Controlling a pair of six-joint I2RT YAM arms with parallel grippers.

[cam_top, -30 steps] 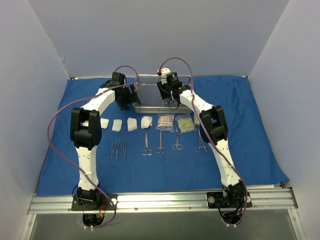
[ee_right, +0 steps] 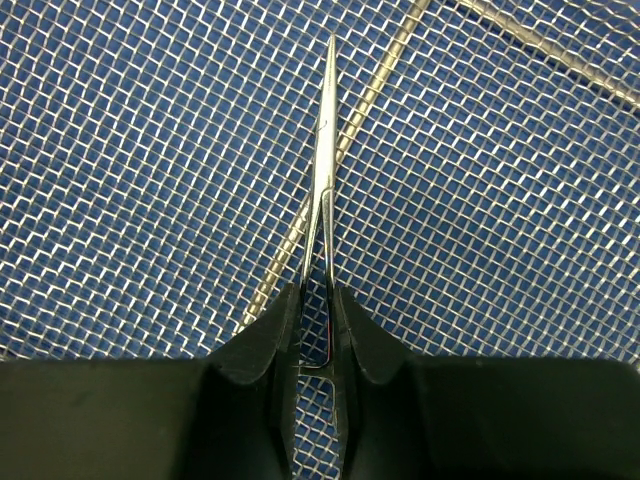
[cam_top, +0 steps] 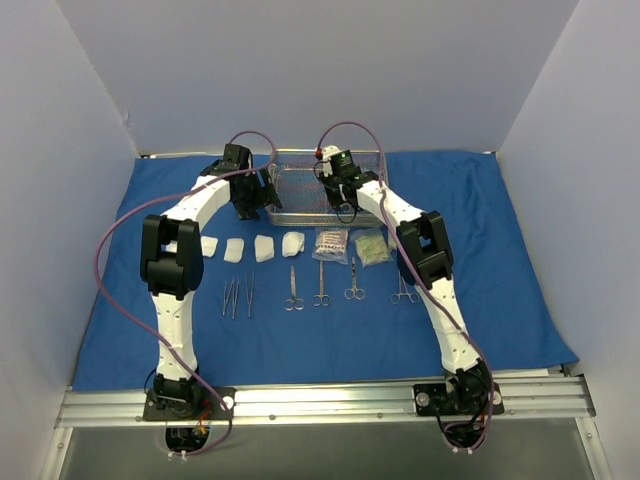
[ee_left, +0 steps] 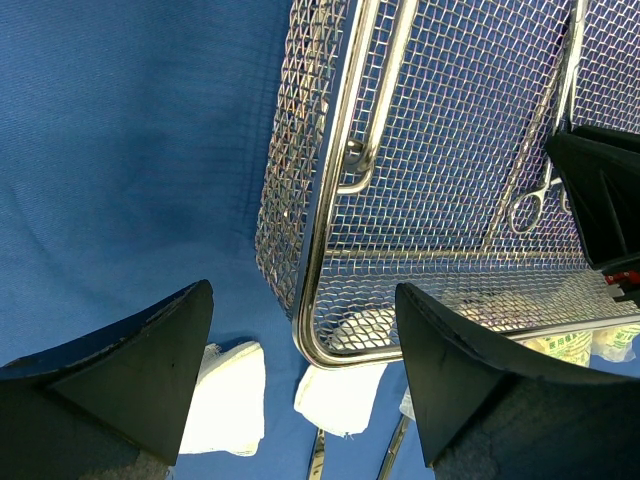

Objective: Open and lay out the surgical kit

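A wire mesh basket (cam_top: 296, 216) sits at the back of the blue cloth, with steel scissor-like forceps (ee_right: 325, 140) on its floor. My right gripper is down inside it, fingertips close on either side of the forceps' shanks near the handles; whether it grips them is unclear. My left gripper stands open at the basket's left rim, nothing between its fingers. In the top view, gauze pads (cam_top: 264, 247), two bagged packs (cam_top: 330, 244) (cam_top: 373, 249), several tweezers (cam_top: 235, 297) and several scissor-type instruments (cam_top: 321, 297) lie in rows before the basket.
The cloth (cam_top: 490, 270) is clear at the right and along the front. Grey walls enclose the sides and back, and a metal rail (cam_top: 320, 392) runs along the front edge.
My right gripper has lowered slightly into the basket over the forceps since a second ago. My left gripper and the laid-out items have not visibly moved.
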